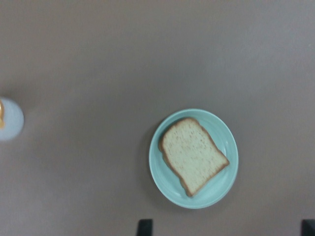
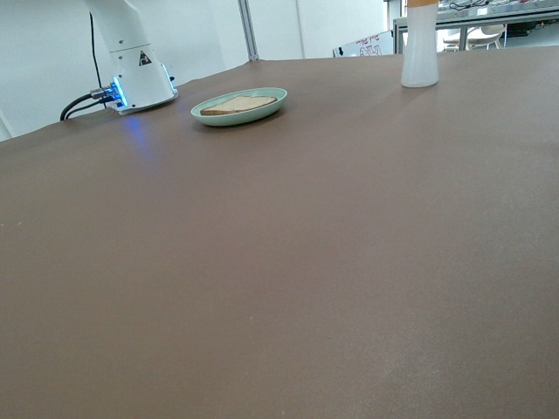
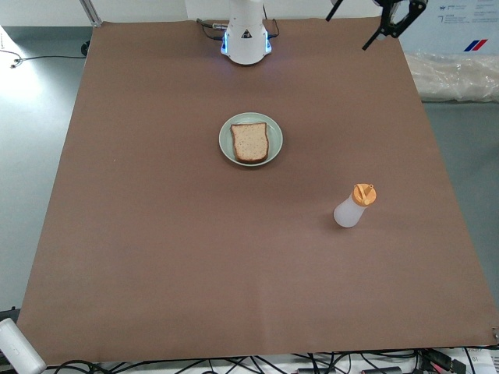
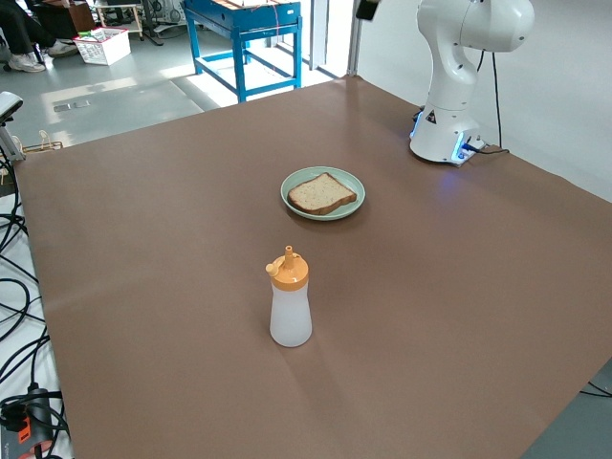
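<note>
A slice of bread (image 3: 249, 142) lies on a pale green plate (image 3: 226, 146) near the middle of the brown table; in the wrist view the bread (image 1: 192, 155) and plate (image 1: 224, 189) sit below me. A squeeze bottle with an orange cap (image 3: 351, 209) stands upright to the right of the plate in the left camera view, in front of it in the right camera view (image 4: 290, 311). My gripper (image 3: 347, 27) is open, raised at the back right of the left camera view; in the wrist view its two dark fingertips show far apart, empty.
My arm's white base (image 4: 443, 139) stands at the back edge of the table (image 3: 195, 257), with cables beside it. Cables lie beyond the near edge in the left camera view. The tabletop is otherwise clear.
</note>
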